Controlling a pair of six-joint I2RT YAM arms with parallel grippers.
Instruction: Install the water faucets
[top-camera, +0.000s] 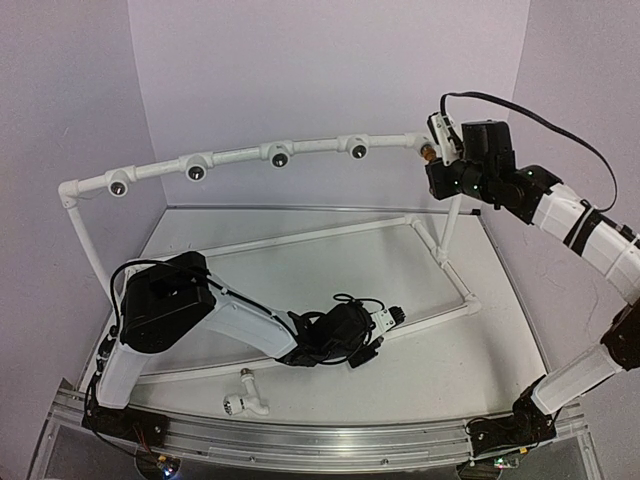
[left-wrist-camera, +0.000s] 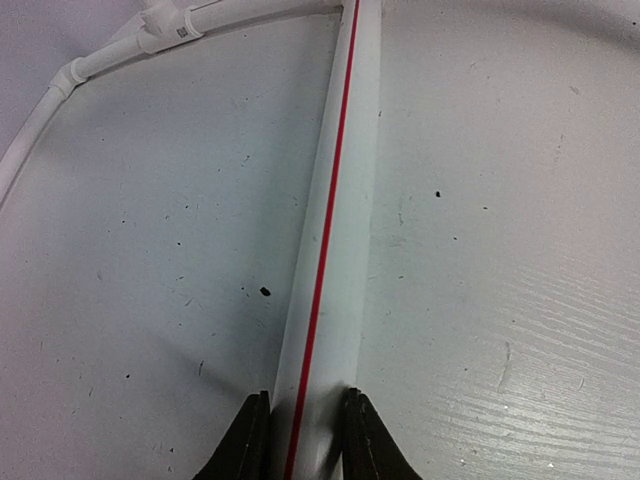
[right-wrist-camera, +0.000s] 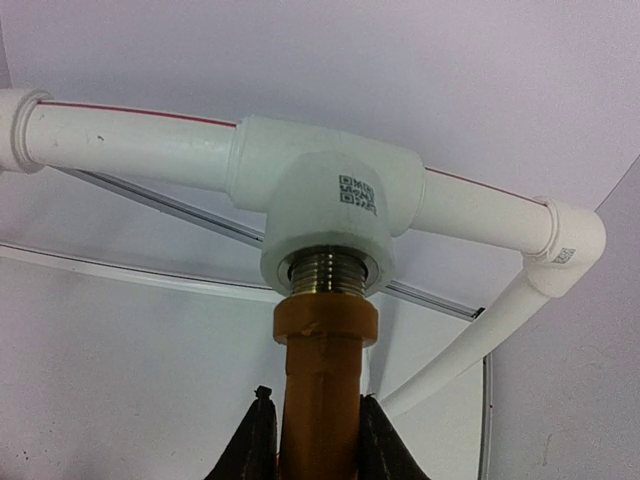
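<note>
The white pipe frame carries a top rail with several tee outlets. My right gripper is at the rightmost tee, shut on an orange-brown faucet whose threaded brass end sits at the tee's socket, some thread still visible. Low over the front, my left gripper is shut on the front lower pipe, which has a red stripe along it.
A white fitting with a short pipe lies on the board in front of the frame. The board's right part is clear. Walls stand behind and at both sides.
</note>
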